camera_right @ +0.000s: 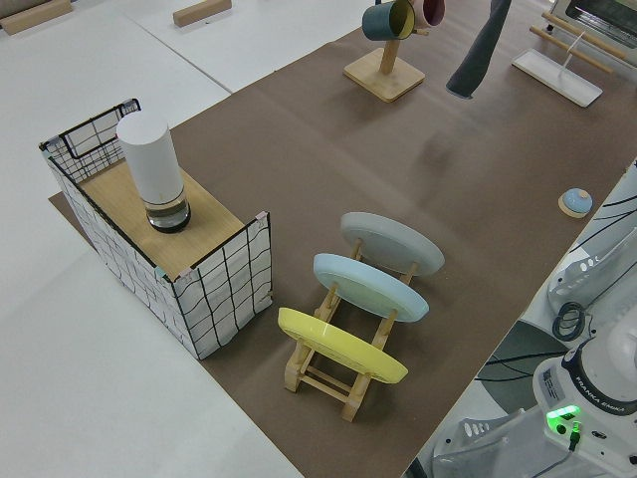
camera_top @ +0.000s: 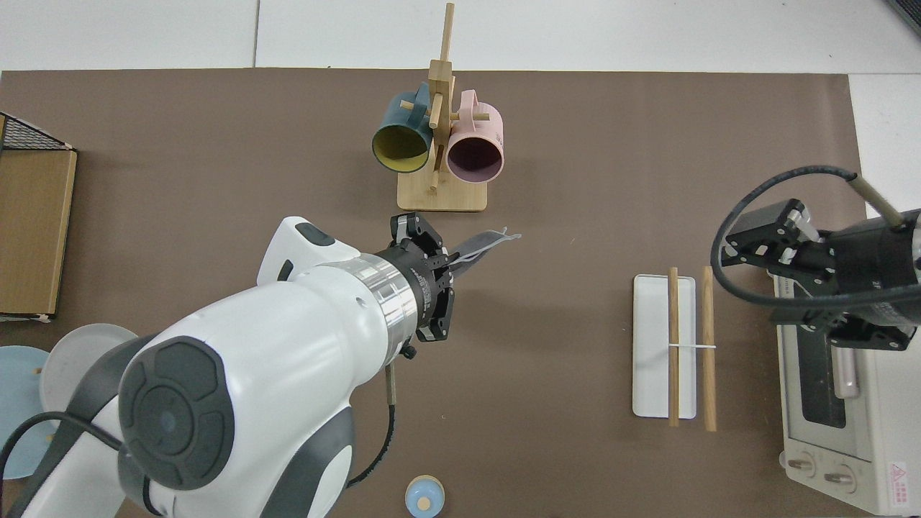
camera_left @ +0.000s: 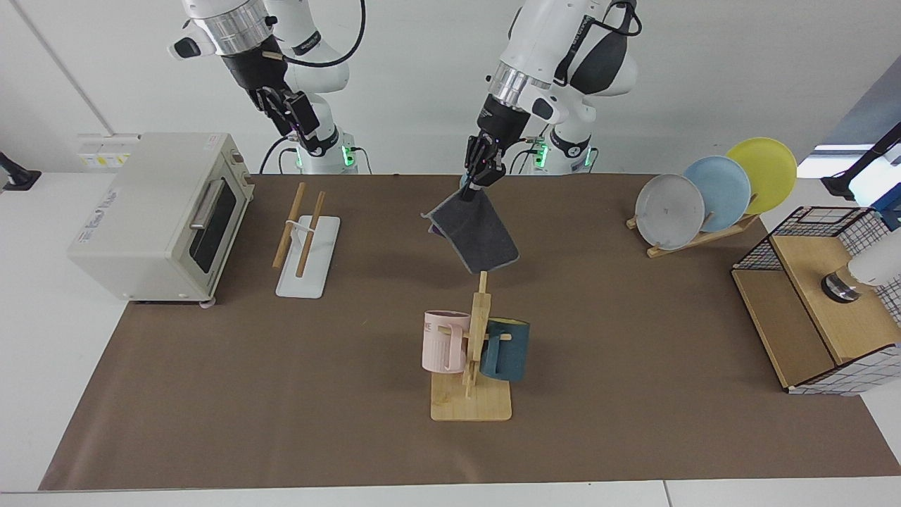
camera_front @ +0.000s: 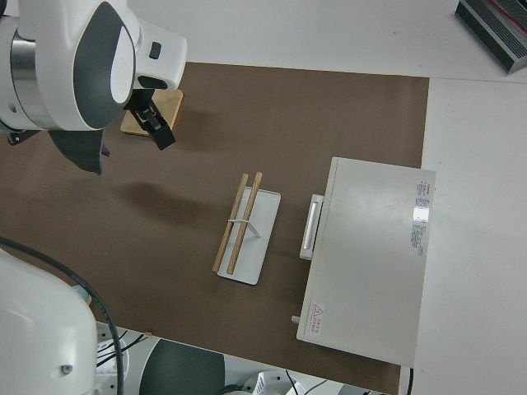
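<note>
My left gripper (camera_left: 482, 173) is shut on a dark grey cloth (camera_left: 473, 232), which hangs above the mat behind the mug stand (camera_left: 469, 408); in the top view it is mostly hidden by the arm. The stand holds a pink mug (camera_top: 475, 142) and a teal mug (camera_top: 402, 134). My right gripper (camera_left: 308, 134) hangs over the toaster oven's end of the table, empty as far as shows; it is open.
A white toaster oven (camera_front: 366, 255) stands beside a white rack with wooden bars (camera_front: 263, 230). At the other end are a plate rack with plates (camera_left: 669, 211) and a wire shelf (camera_left: 777, 329). A small blue round object (camera_top: 424, 496) lies near the edge.
</note>
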